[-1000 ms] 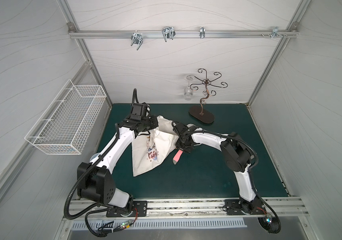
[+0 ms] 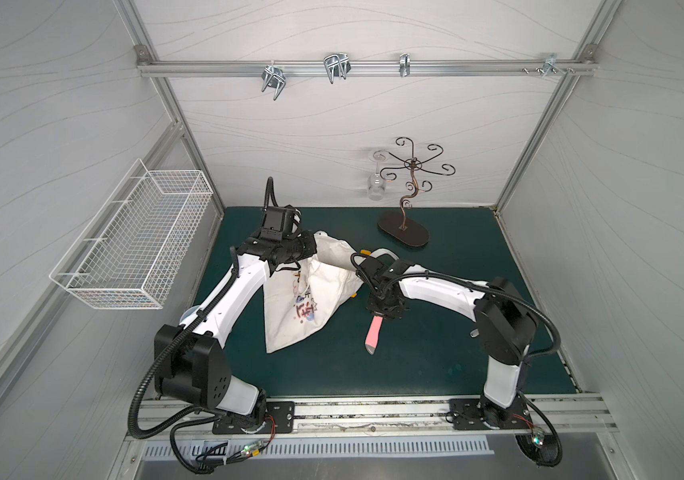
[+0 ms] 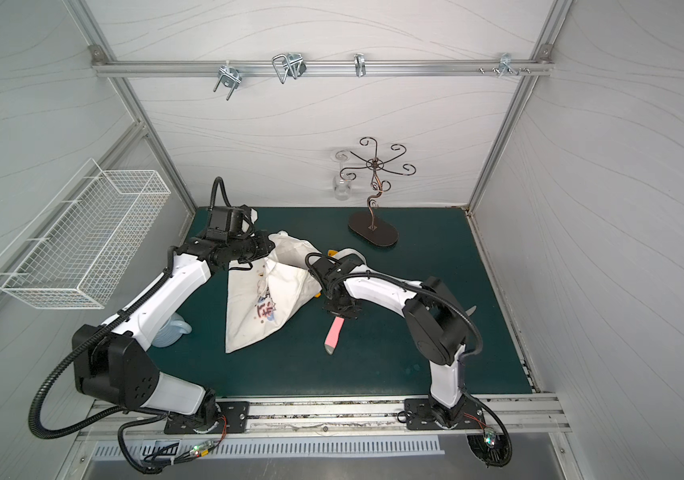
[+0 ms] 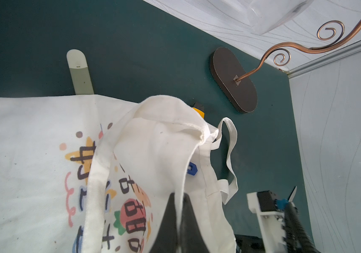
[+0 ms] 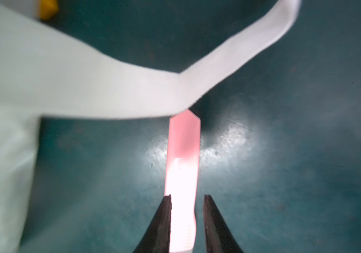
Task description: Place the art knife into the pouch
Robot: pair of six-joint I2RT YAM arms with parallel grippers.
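The pink art knife (image 2: 372,334) points toward the front of the table in the top left view. My right gripper is shut on it, its pink body between the fingers in the right wrist view. The white printed cloth pouch (image 2: 294,320) lies to the left, its mouth partly spread. On the pouch's raised rim my left gripper is shut, with the cloth edge between its fingertips. A white strap (image 5: 134,90) of the pouch crosses the far end of the knife in the right wrist view. The right gripper is beside the pouch, outside its mouth.
A dark stand (image 2: 404,228) with curled metal arms and a hanging glass stands at the back. A grey-green strip (image 4: 80,73) lies behind the pouch, and a light blue object (image 3: 171,330) sits at the left. The front right of the table is open.
My right gripper has moved to the right and toward the front with the knife, away from the pouch. The left arm and the pouch's main body have stayed in place.
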